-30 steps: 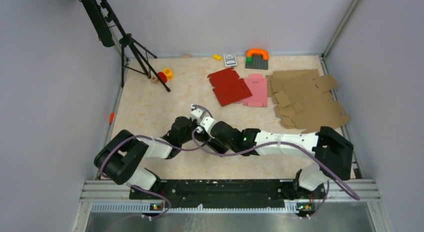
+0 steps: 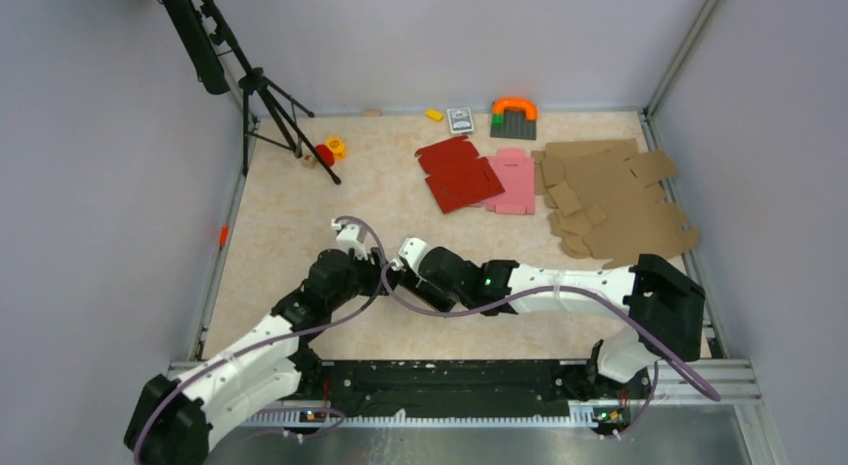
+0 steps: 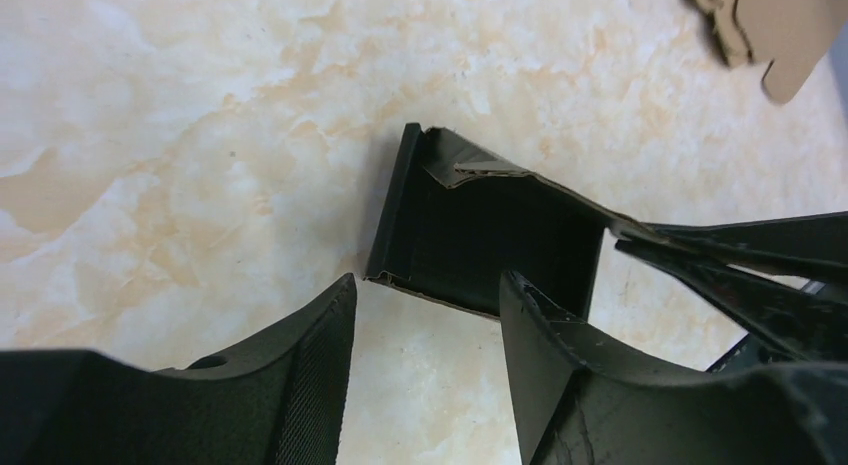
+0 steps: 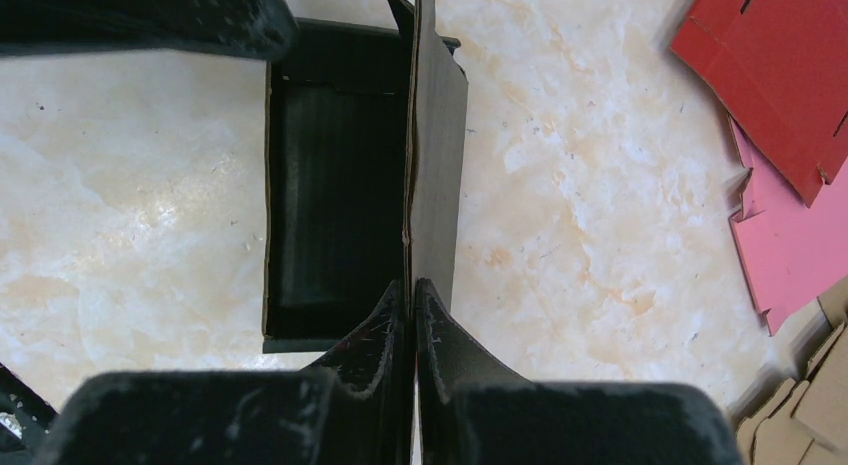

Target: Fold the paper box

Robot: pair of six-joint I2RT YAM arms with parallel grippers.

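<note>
A black paper box lies open on the table, its far side wall raised with a bent flap at one end, as the left wrist view point(image 3: 500, 235) also shows. My right gripper is shut on that raised wall at its rim. My left gripper stands open just off the box's end, with nothing between its fingers. In the top view both grippers meet over the box, largely hiding it.
Red sheets point(image 2: 465, 185), pink sheets point(image 2: 512, 185) and brown cardboard sheets point(image 2: 610, 205) lie at the back and right. A tripod point(image 2: 285, 125) stands back left. The table's left middle is clear.
My left arm has drawn back from the box, toward the left. My right arm is nearly unmoved.
</note>
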